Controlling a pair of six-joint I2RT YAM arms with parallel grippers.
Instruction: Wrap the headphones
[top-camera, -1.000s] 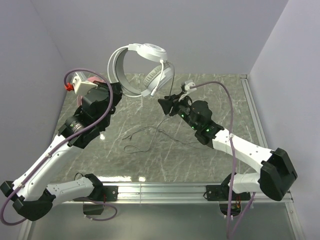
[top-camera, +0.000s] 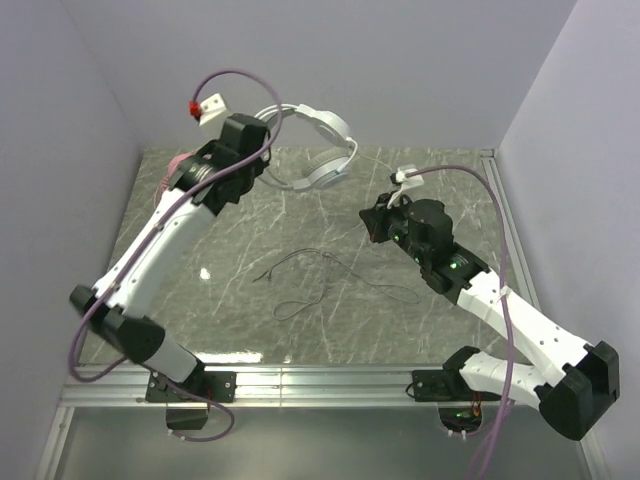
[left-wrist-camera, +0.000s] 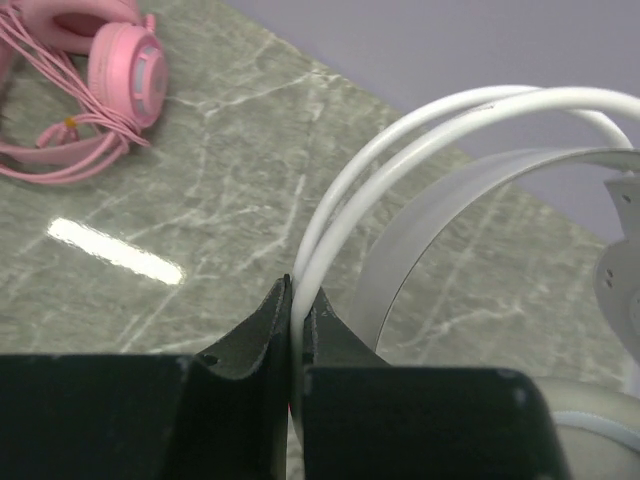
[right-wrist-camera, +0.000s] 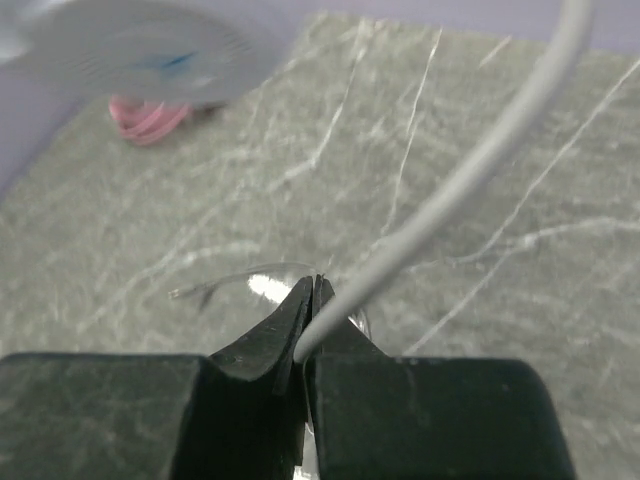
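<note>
White headphones hang in the air above the table, their headband pinched by my left gripper. In the left wrist view the double white band runs down between the shut left fingers. My right gripper is shut on the pale headphone cable, which rises from its fingertips toward the camera in the right wrist view. Loose lengths of the cable lie in loops on the marbled table. A blurred white earcup fills the upper left of the right wrist view.
Pink headphones with a bundled pink cord lie at the table's far left, partly behind my left arm in the top view. Grey walls bound the back and both sides. Much of the marbled tabletop is bare.
My left gripper has moved right and toward the back, swinging the headphones with it. My right gripper has shifted right, away from them, and slightly lower in the view. Cable loops on the table have shifted.
</note>
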